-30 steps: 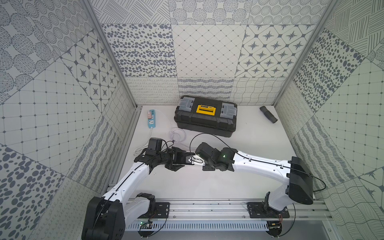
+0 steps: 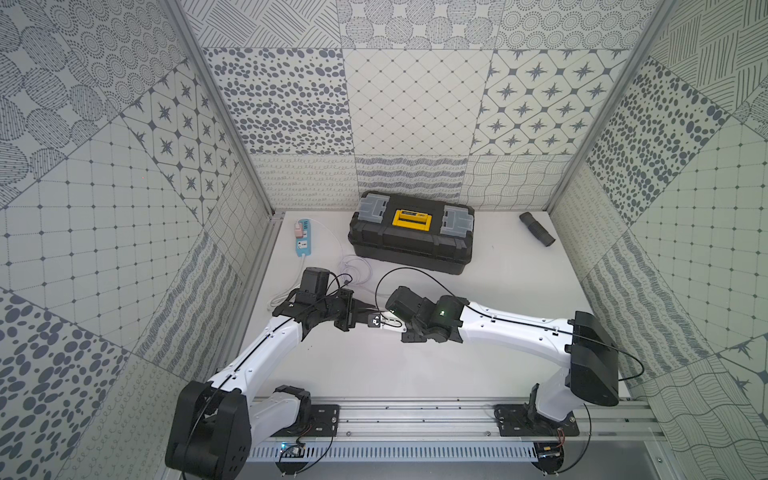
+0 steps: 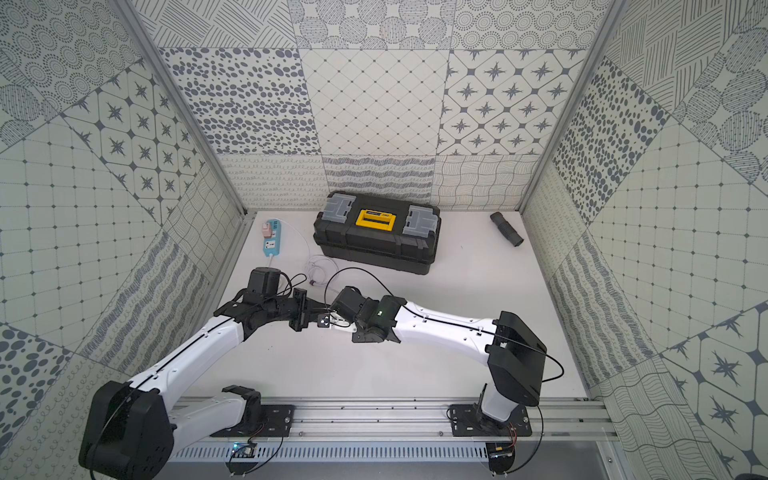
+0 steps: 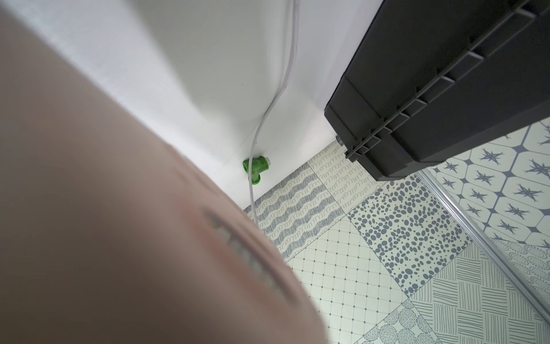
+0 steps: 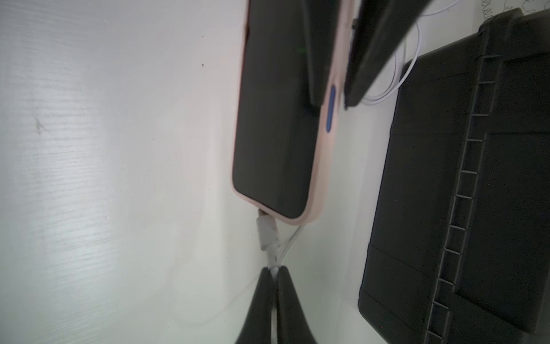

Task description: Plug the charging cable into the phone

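Note:
In the right wrist view my right gripper is shut on the white charging cable, just behind its plug (image 5: 267, 232). The plug meets the bottom edge of the pink-cased phone (image 5: 275, 149); how far in it sits is not clear. My left gripper is at the phone's upper part, its dark fingers over the screen and side; whether it grips is unclear. In the left wrist view the phone's pink back fills the near left, blurred. In both top views the two grippers meet low over the middle-left of the table.
A black toolbox (image 2: 412, 240) stands at the back middle. A blue power strip (image 2: 303, 244) with coiled cable lies at the back left, and a dark cylindrical object (image 2: 536, 229) at the back right. The front of the table is clear.
My right gripper has shifted slightly left over the last second, and my left gripper has moved slightly to the back, up and to the right. The toolbox and power strip have not moved.

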